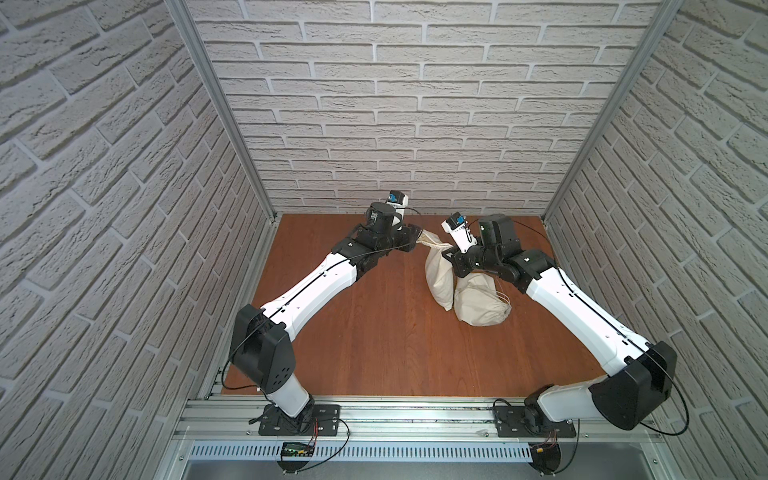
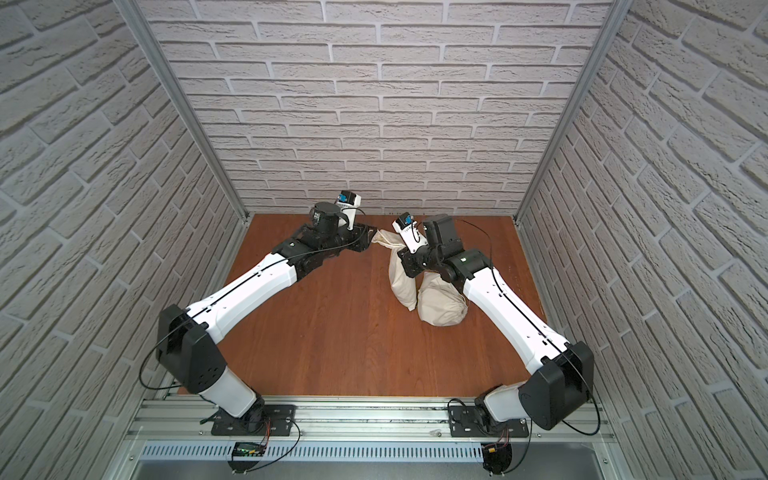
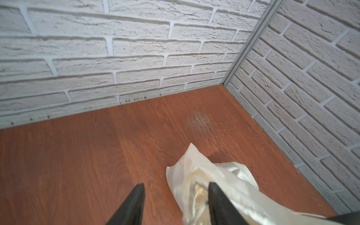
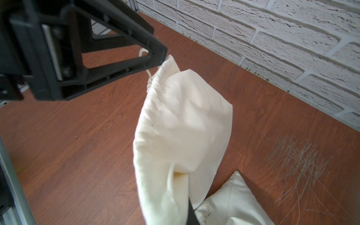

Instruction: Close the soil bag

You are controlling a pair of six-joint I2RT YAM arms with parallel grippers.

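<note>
A cream cloth bag (image 4: 180, 112) hangs with its gathered rim between the grippers. My right gripper (image 1: 450, 257) is shut on its cloth; only a dark sliver of its fingers shows in the right wrist view. My left gripper has its fingers apart at the bag's far corner. One left finger (image 4: 150, 56) is close against that corner in the right wrist view, and whether it touches is unclear. A loop of cord (image 4: 142, 52) shows beside it. A cream cloth bundle (image 1: 482, 302) rests below the right arm; whether it is part of the same bag is hidden.
Thin pale strands (image 4: 300, 161) lie scattered on the wooden table (image 1: 368, 336) toward the back right. The table's left and front areas are clear. Brick walls (image 1: 416, 128) enclose the back and sides.
</note>
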